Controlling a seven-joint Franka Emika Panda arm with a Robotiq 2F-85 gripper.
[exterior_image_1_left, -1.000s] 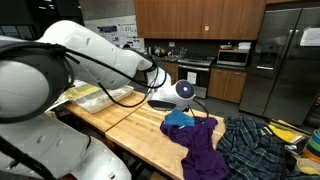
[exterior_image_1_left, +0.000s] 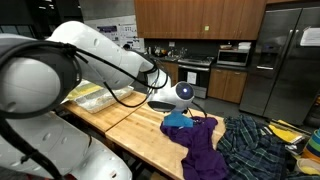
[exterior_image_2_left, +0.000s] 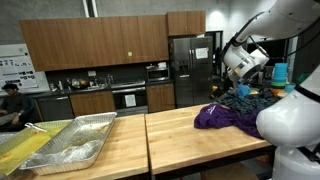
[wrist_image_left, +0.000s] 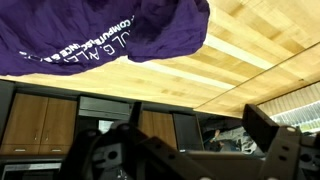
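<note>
A purple cloth (exterior_image_1_left: 204, 155) lies crumpled on the wooden table. White printed lettering shows on this purple cloth (wrist_image_left: 75, 30) in the wrist view, where it fills the upper left. My gripper (exterior_image_1_left: 178, 120) hangs above the cloth's far-left part in the first exterior view; blue parts show at its lower end. In the wrist view its dark fingers (wrist_image_left: 125, 143) stand wide apart at the bottom, with nothing between them. From the second exterior view, the gripper (exterior_image_2_left: 241, 91) appears over the right side of the table, close above the cloth. Its exact height is hard to tell.
A dark, checkered cloth pile (exterior_image_1_left: 252, 145) lies right of the purple cloth. Colourful items (exterior_image_1_left: 313, 145) stand at the far right. A foil tray (exterior_image_2_left: 75, 142) sits at the table's other end. Between it and the cloth, the table (exterior_image_2_left: 165, 138) is bare.
</note>
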